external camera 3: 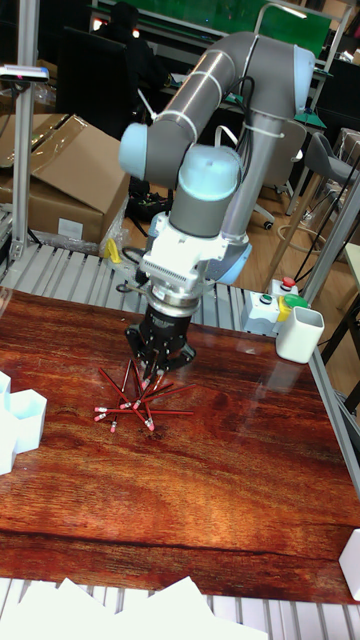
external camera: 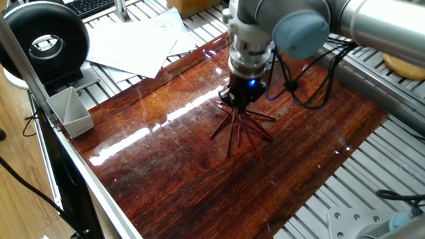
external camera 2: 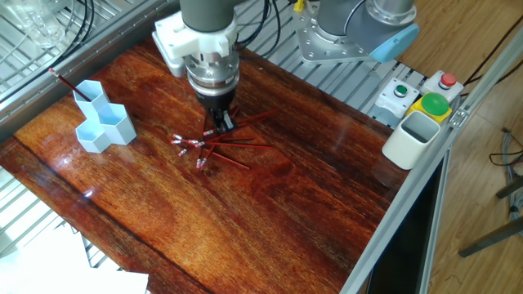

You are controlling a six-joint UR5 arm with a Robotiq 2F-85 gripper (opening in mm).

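Observation:
Several dark red pencils (external camera 2: 245, 145) lie fanned out and crossing in a loose pile on the glossy brown wooden board. My gripper (external camera 3: 152, 373) points down with its tips low at the middle of this pile. In exterior view 1 the pencils (external camera: 230, 139) spread out from beneath the gripper (external camera: 239, 108). Pale ends of the pencils (external camera 3: 133, 406) show on the near side in exterior view 3. The fingertips are small and dark, so whether they grasp a pencil is unclear. A white holder of hexagonal cups (external camera 2: 105, 122) stands away from the pile, one pencil (external camera 2: 69, 85) leaning in it.
A white cup (external camera 2: 410, 140) stands near button boxes (external camera 2: 435, 104) at the board's edge. Another white container (external camera: 71, 113) is at the board's corner in exterior view 1. Papers (external camera: 133, 50) lie beyond the edge. Much of the board (external camera 3: 213, 501) is bare.

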